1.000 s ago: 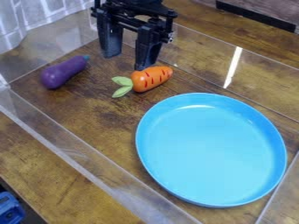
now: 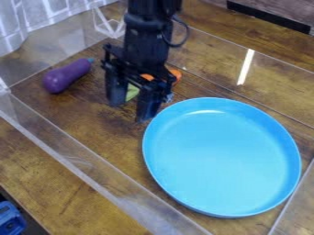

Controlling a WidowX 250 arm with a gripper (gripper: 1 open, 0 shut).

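The black gripper (image 2: 135, 96) hangs over the middle of the wooden table, blurred, its fingers pointing down at the orange carrot toy (image 2: 167, 76), which is mostly hidden behind it along with its green leaves. Whether the fingers are open or shut is unclear. A purple eggplant toy (image 2: 66, 75) lies to the left, apart from the gripper.
A large blue plate (image 2: 221, 154) takes up the lower right. A transparent rim or wall runs along the left. A blue object (image 2: 9, 218) sits at the bottom left corner. Bare wood shows at the upper right and lower left.
The gripper has moved down and toward the viewer, now covering most of the carrot toy. The eggplant and plate have stayed in place.
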